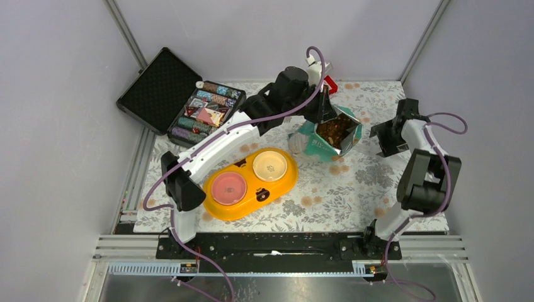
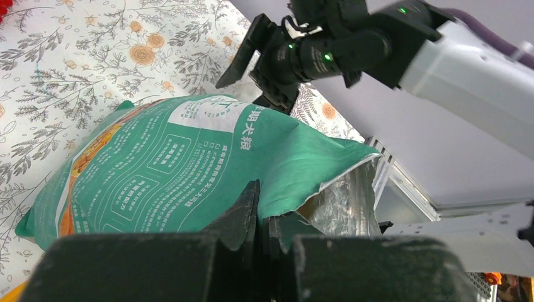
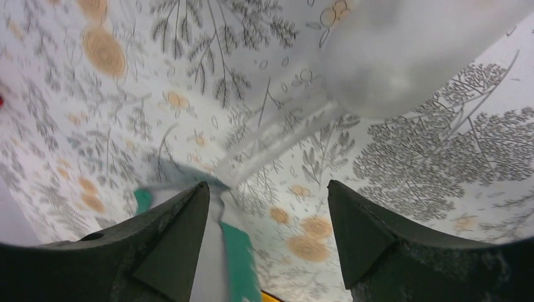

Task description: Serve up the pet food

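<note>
My left gripper is shut on the upper edge of a green pet food bag, its mouth held open and brown kibble showing inside. The left wrist view shows the bag pinched at its rim between the dark fingertips. To the right of the bag, my right gripper is open above the table. Under it in the right wrist view lies a translucent scoop, its handle between the spread fingers in the picture; no contact shows. A yellow feeder carries a cream bowl and a pink bowl, both empty.
An open black case with poker chips and cards stands at the back left. A red object lies behind the left gripper. The front right of the patterned tabletop is clear.
</note>
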